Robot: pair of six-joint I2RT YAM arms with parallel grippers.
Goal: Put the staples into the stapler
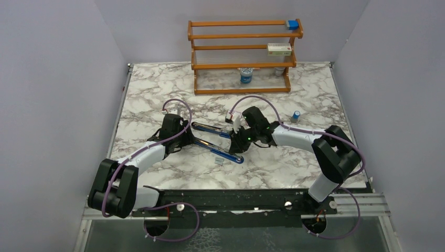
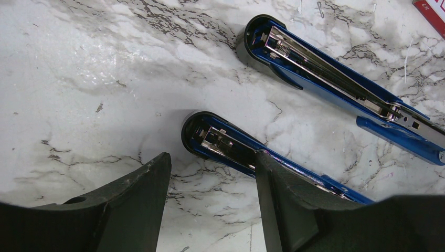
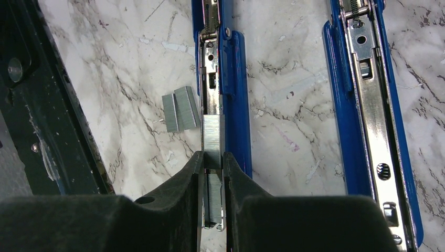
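The nearer blue stapler (image 1: 218,150) lies opened out flat, running diagonally between my grippers. In the right wrist view, a strip of staples (image 3: 214,134) is between my fingertips just over its metal rail, with more staples (image 3: 214,197) lower in the channel. My right gripper is open, one finger on each side of that strip. Two loose staple strips (image 3: 180,110) rest on the table beside the rail. At the stapler's dark head (image 2: 197,131), my left gripper stands open, its right finger overlapping the stapler's body in view; contact is unclear.
A second opened blue stapler (image 1: 211,128) lies behind, roughly parallel. A wooden rack (image 1: 241,91) stands at the back, and a small blue-topped container (image 1: 296,114) at the right. The table's front left is clear.
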